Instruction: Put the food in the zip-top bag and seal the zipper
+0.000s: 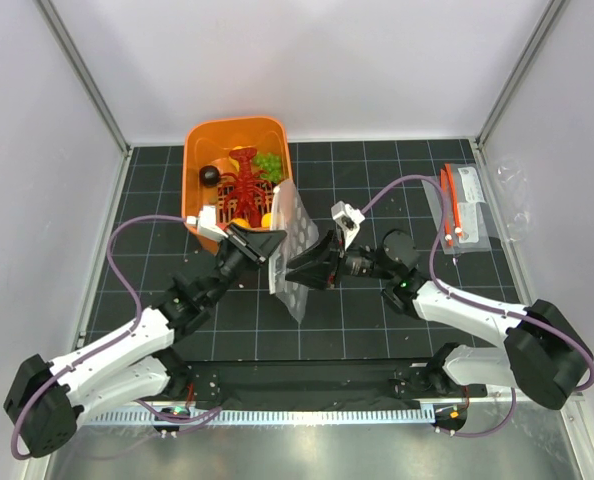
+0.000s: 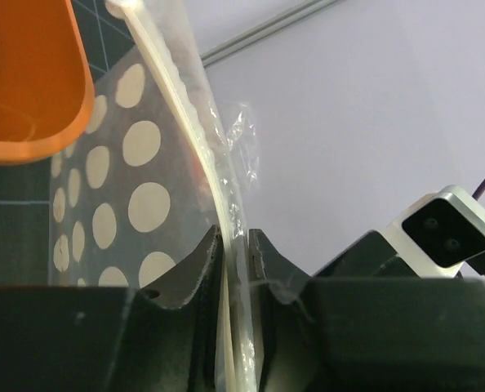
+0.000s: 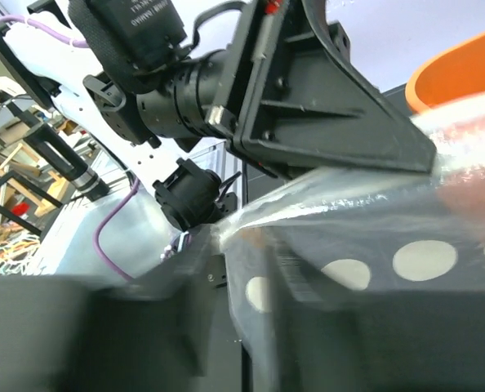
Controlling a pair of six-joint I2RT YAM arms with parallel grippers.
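A clear zip top bag with pale dots stands upright between my grippers, its zip edge toward the left arm. In the left wrist view, this edge runs between the parted fingers of my left gripper; contact is hard to tell. My right gripper has its fingers apart, with a bag corner at or just beyond the blurred tips. Behind the left gripper, the orange bin holds a red lobster, green grapes, a dark round item and orange-yellow pieces.
At the right lies a flat clear bag with orange sticks and a white label. Crumpled clear plastic is by the right wall. Dark tiled table between bin and right bag is free.
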